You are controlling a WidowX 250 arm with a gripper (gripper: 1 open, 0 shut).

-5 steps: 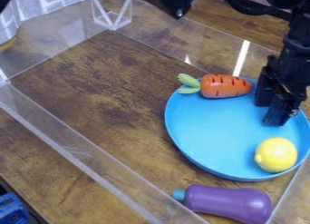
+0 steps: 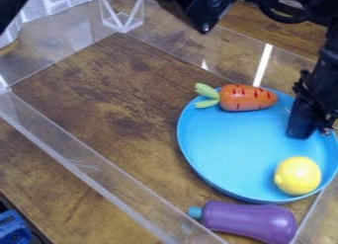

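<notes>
A toy carrot [image 2: 246, 98] with a pale green top lies at the upper edge of the blue plate [image 2: 231, 154], and a yellow lemon [image 2: 297, 177] sits at its lower right. My black gripper [image 2: 306, 120] is at the plate's right rim, right of the carrot and above the lemon; whether its fingers are open or shut is unclear. A purple toy eggplant [image 2: 251, 221] lies below the plate.
A clear plastic wall [image 2: 93, 169] runs round the wooden surface [image 2: 113, 95], whose left part is bare. A blue object [image 2: 14, 228] is at the lower left corner.
The gripper has shifted slightly over the last second at the plate's right side and sits a little farther right. The carrot and lemon show little change.
</notes>
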